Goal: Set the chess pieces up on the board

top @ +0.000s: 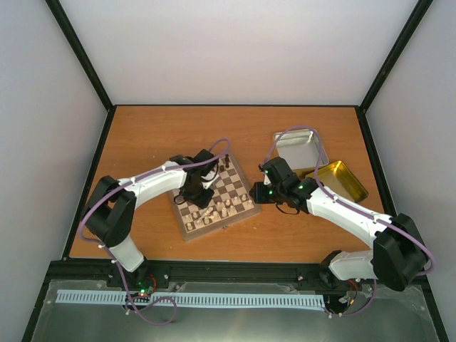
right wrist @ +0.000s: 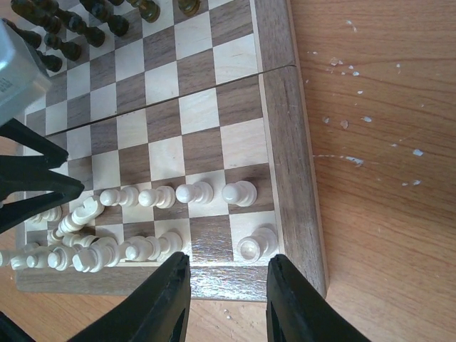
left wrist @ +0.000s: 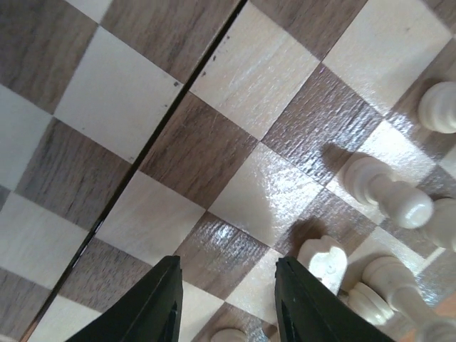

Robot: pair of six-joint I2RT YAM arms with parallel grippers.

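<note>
A chessboard [top: 235, 185] holds white pieces along its near side and dark pieces [right wrist: 96, 32] along its far side. My left gripper hangs over the board with fingers apart and nothing between them. Beside it, among upright white pieces, a white piece appears to lie tilted; in the right wrist view a white piece [right wrist: 89, 211] leans among the others. My right gripper is open and empty at the board's right side, above a row of white pawns [right wrist: 239, 193].
A silver tray [top: 298, 148] and a gold tray [top: 349, 182] stand at the right behind the right arm. The wooden table [top: 142, 121] is clear at the back left.
</note>
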